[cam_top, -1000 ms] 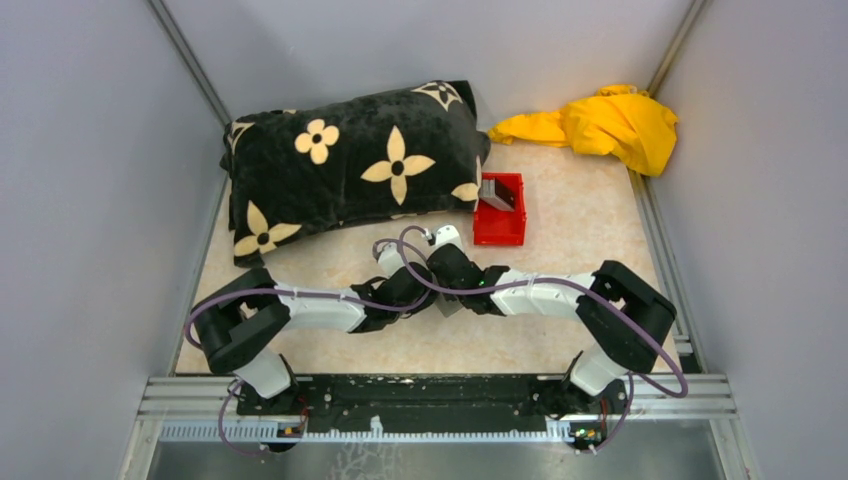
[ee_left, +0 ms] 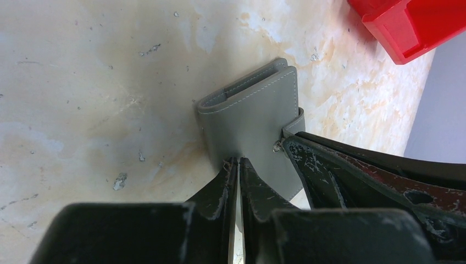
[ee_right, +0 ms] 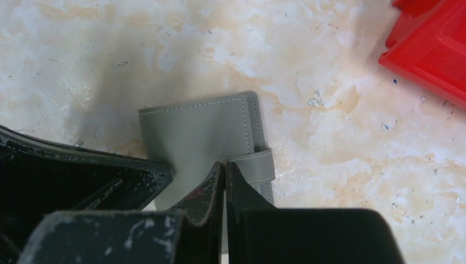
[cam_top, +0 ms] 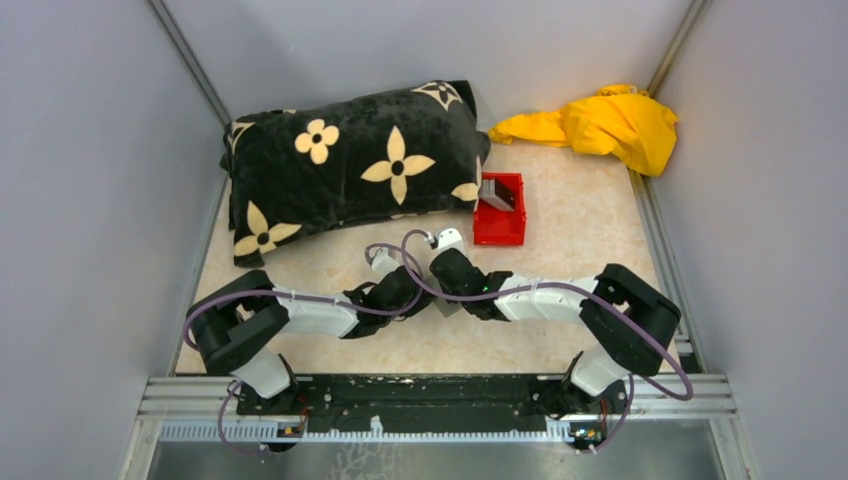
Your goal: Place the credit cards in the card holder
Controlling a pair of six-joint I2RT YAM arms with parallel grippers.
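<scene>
The grey card holder (ee_right: pixel 192 129) lies on the table, its stitched flap folded over and a strap (ee_right: pixel 255 166) at its right edge. In the top view only a corner of the holder (cam_top: pixel 447 306) shows between the arms. My right gripper is shut, its tips at the inner end of the strap; whether they pinch it I cannot tell. My left gripper is shut too, over the holder's face, nothing visible between its fingers. No loose credit card shows on the holder.
A red box (cam_top: pixel 498 230) stands behind the right gripper, with a grey and dark stack (cam_top: pixel 497 195) inside, perhaps cards. The black pillow (cam_top: pixel 350 165) fills the back left, and a yellow cloth (cam_top: pixel 610 130) the back right. Front table is clear.
My left gripper has drawn back a little to the left and towards the front. The right gripper has shifted only slightly. The red box and its contents stayed put.
</scene>
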